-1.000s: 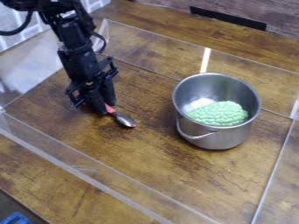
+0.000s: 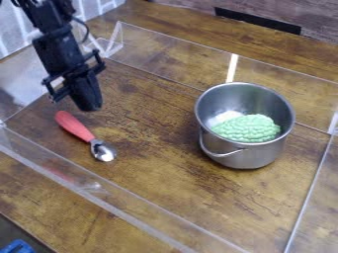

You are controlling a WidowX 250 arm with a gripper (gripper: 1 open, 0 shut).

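Note:
My black gripper (image 2: 74, 89) hangs in the upper left of the camera view, above and behind a spoon with a red handle (image 2: 75, 126) and a steel bowl end. The spoon lies on the wooden table, apart from the gripper. The fingertips are small and dark, and nothing shows between them; the gripper looks shut. To the right stands a steel pot (image 2: 240, 153) holding a pale green bumpy object (image 2: 247, 128).
The wooden table (image 2: 158, 198) is clear between spoon and pot and along the front. Clear edging strips run along its sides. A blue item (image 2: 14, 247) sits at the lower left corner.
My gripper has moved up, off the spoon. The spoon now lies further left and toward the front than about a second ago, fully in view.

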